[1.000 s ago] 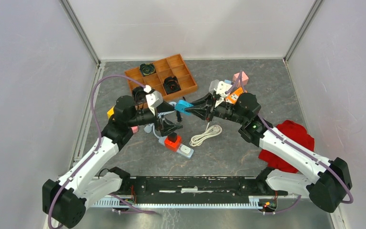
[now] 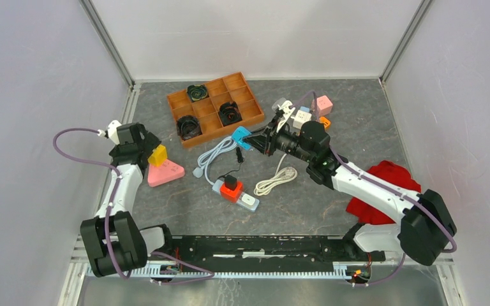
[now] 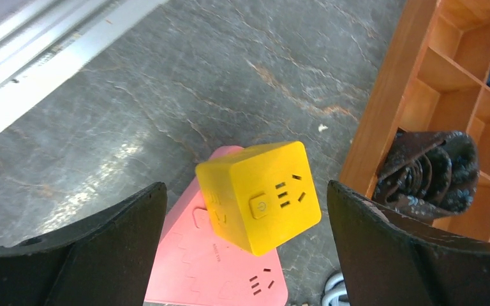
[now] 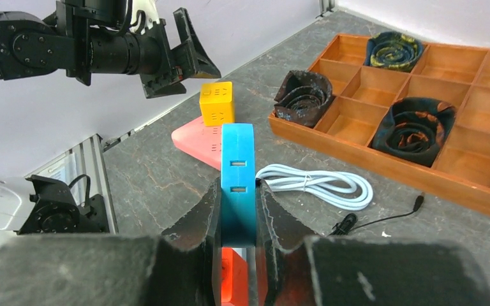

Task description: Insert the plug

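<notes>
My right gripper (image 2: 260, 141) is shut on a light-blue block with slots (image 4: 237, 159), held upright in the right wrist view above the desk. Below it a red piece (image 2: 228, 194) with a black plug in it sits on a grey-blue power strip (image 2: 249, 202). My left gripper hangs open over a yellow cube (image 3: 261, 191), which rests on a pink triangular piece (image 3: 210, 274), with nothing between its fingers.
An orange compartment tray (image 2: 242, 99) with rolled dark items stands at the back. Coiled cables (image 2: 274, 185) lie mid-desk. Pink, white and orange blocks sit back right; a red cloth (image 2: 373, 207) lies right.
My left arm has swung from the middle to the left, over the yellow cube. The right gripper has shifted slightly, still holding the blue block.
</notes>
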